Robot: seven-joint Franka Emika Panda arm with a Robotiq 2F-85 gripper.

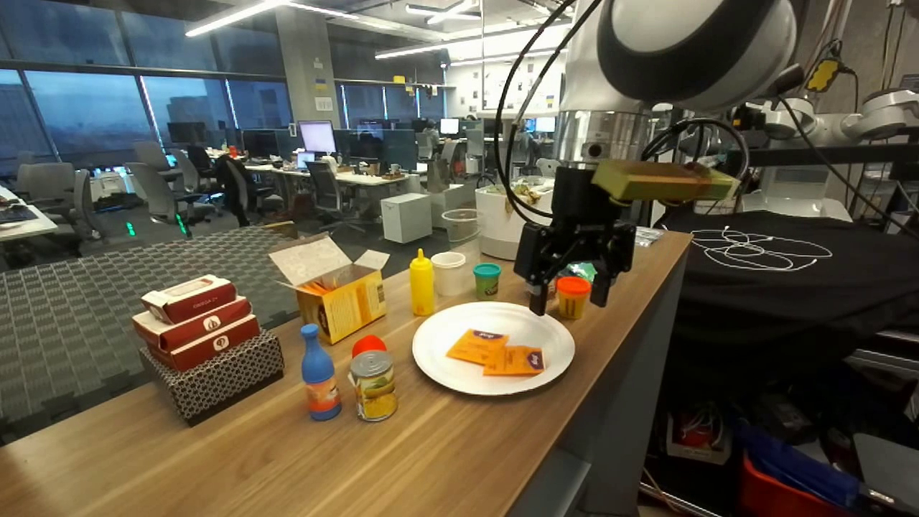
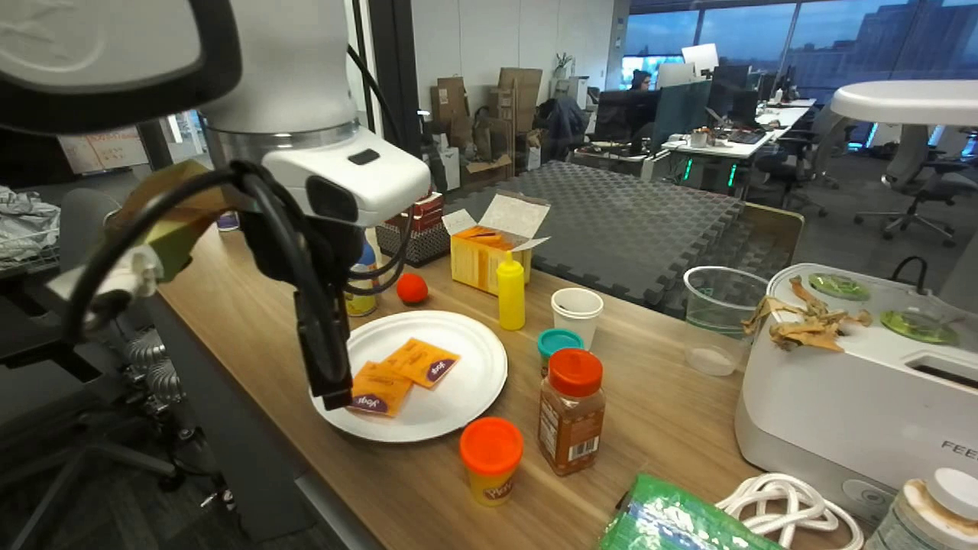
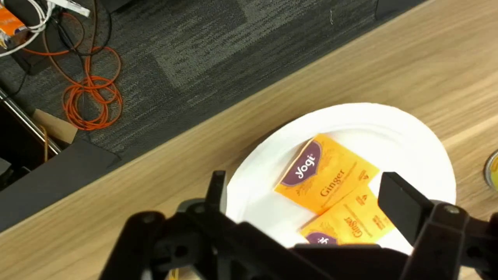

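Observation:
Two orange tea packets (image 3: 329, 175) overlap on a white plate (image 1: 439, 370) near the counter's edge. My gripper (image 1: 568, 303) hangs above the plate, its fingers wide apart and nothing between them. Seen from the wrist, one finger (image 3: 216, 191) is by the plate's rim and the other finger (image 3: 401, 205) is over the plate, beyond the packets. In the second exterior view the gripper's black finger (image 2: 322, 348) appears in front of the plate. A yellow box (image 1: 344, 301) with its flaps up stands farther left, with orange packets inside.
A yellow squeeze bottle (image 2: 511, 293), white cups (image 2: 577, 312), an orange-lidded tub (image 2: 491, 458) and a red-capped spice jar (image 2: 572, 412) stand round the plate. A can (image 1: 374, 388) and blue bottle (image 1: 319, 375) are on its other side. Bare wood lies at the counter's front.

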